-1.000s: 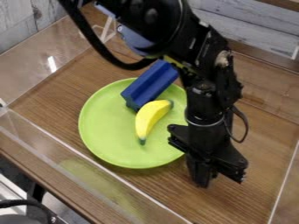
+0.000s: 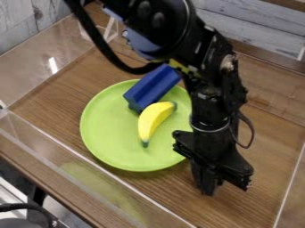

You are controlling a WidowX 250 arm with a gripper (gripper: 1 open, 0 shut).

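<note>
My black gripper (image 2: pixel 205 183) is low over the wooden table, just right of a green plate (image 2: pixel 110 138), its fingertips at or near the wood. It looks shut, with nothing visible between its fingers. On the plate lie a yellow toy banana (image 2: pixel 155 118) and, behind it, a blue block (image 2: pixel 152 86), partly covered by the banana.
The wooden table top (image 2: pixel 167 196) has free room in front of the plate and at the right. Clear low walls edge it at the left and front, and a white wooden wall (image 2: pixel 268 40) stands at the back.
</note>
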